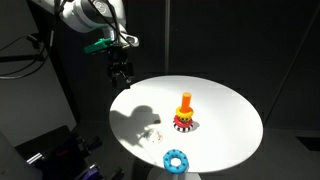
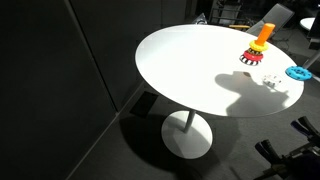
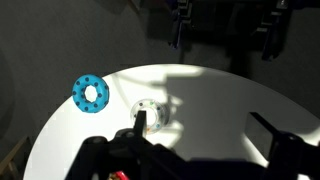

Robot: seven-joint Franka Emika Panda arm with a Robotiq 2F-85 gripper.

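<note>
My gripper is open, its two black fingers [image 3: 268,140] wide apart with nothing between them in the wrist view. In exterior view 1 the gripper [image 1: 122,82] hangs above the table's left edge, clear of every toy. A ring stack [image 1: 183,124] stands upright right of the table's middle, with an orange peg [image 1: 186,101] on top, yellow below, then red and a striped black-and-white part. Near the front edge lies a blue ring [image 1: 168,156]. A pale, clear-looking ring [image 3: 135,111] with coloured bits rests flat between the blue ring and the gripper's side.
The round white table [image 1: 225,115] has free room at its back and right. My arm's shadow falls across its left part. Dark floor [image 2: 160,160] surrounds the table's single leg [image 2: 187,120]. Cables [image 1: 95,172] lie at the lower left in exterior view 1.
</note>
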